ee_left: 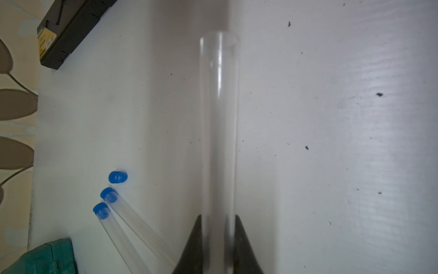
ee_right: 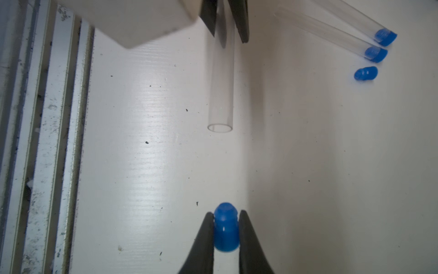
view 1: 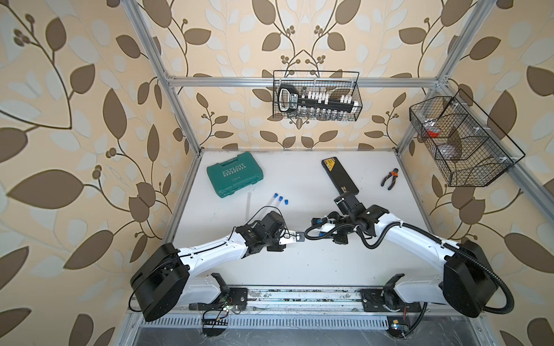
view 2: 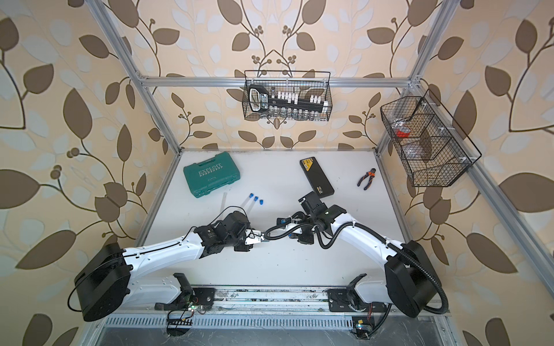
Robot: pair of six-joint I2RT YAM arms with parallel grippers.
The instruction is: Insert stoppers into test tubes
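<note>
My left gripper is shut on a clear, open-ended test tube (ee_left: 219, 127), which points away from its fingers over the table. In the right wrist view that tube (ee_right: 221, 96) hangs with its open rim toward my right gripper. Between the right fingers sits a blue stopper (ee_right: 226, 228), its rounded end facing the tube; a gap separates the two. Two tubes with blue stoppers seated, one stoppered tube (ee_right: 351, 43) and another stoppered tube (ee_right: 360, 18), lie on the table. Close to them rests a loose blue stopper (ee_right: 366, 73).
A green case (view 1: 235, 174) lies at the back left and a black box (view 1: 340, 176) at the back right. Pliers (view 1: 390, 178) rest near the right edge. Wire baskets hang above the table. The table's front middle is bare.
</note>
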